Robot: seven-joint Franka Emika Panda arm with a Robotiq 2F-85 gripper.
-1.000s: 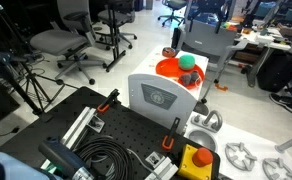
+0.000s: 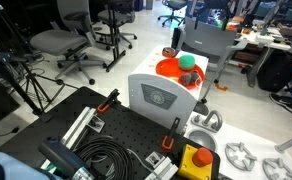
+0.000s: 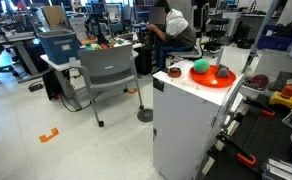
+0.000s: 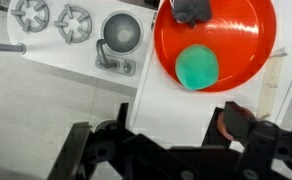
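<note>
In the wrist view my gripper stands open, with nothing between its black fingers. Beyond the fingers, a red plate (image 4: 251, 25) lies on a white top. On the plate are a round green object (image 4: 197, 67) and a dark grey object (image 4: 192, 9), apart from each other. A round brown object (image 4: 224, 128) sits off the plate, partly hidden by the right finger. Exterior view 2 shows the red plate (image 3: 219, 82), green object (image 3: 201, 66), grey object (image 3: 223, 72) and brown object (image 3: 174, 72) on a tall white cabinet (image 3: 181, 135).
A toy sink (image 4: 122, 33) with a faucet and burner rings (image 4: 75, 20) occupy the white counter beside the plate. A yellow block (image 2: 197, 163) with an orange-red top and coiled black cable (image 2: 106, 158) lie nearer the base. A grey chair (image 3: 108, 75) stands beyond the cabinet.
</note>
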